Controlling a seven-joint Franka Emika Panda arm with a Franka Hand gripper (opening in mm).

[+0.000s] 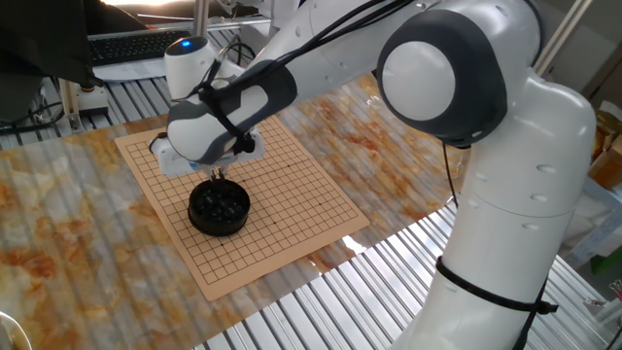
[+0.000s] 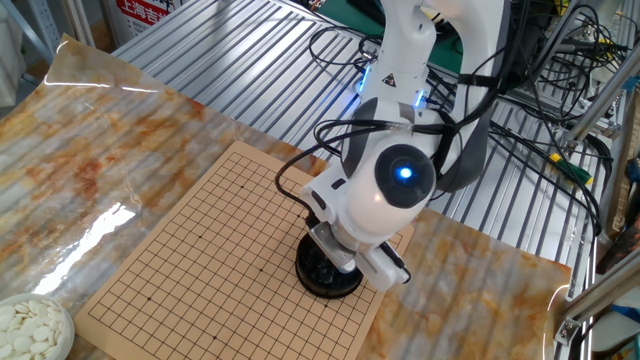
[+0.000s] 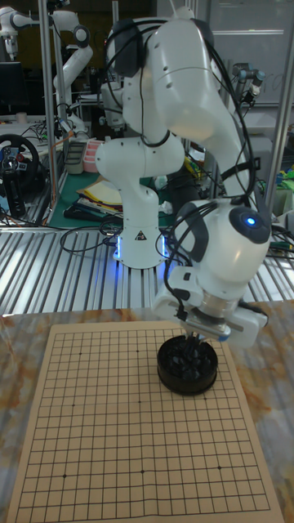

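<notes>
A round black bowl (image 1: 220,227) holding glossy black stones (image 1: 216,202) rests on the tan grid board (image 1: 292,214). In exterior view 3 the bowl (image 3: 188,384) sits on the board's far right part. My gripper (image 1: 218,177) points down at the bowl's far rim in exterior view 1, its two narrow fingers close together. From exterior view 3, the gripper (image 3: 193,337) reaches to the bowl's back edge, over the stones. Its tips blend into the dark bowl, so whether they hold the rim or a stone is not clear. The hand covers them in exterior view 2.
A white bowl of white stones (image 2: 35,325) stands beyond the board's corner, at the lower left in exterior view 2. Most of the board is bare. Marbled tabletop (image 2: 110,170) surrounds it, with ribbed metal decking (image 2: 240,70) by the arm's base.
</notes>
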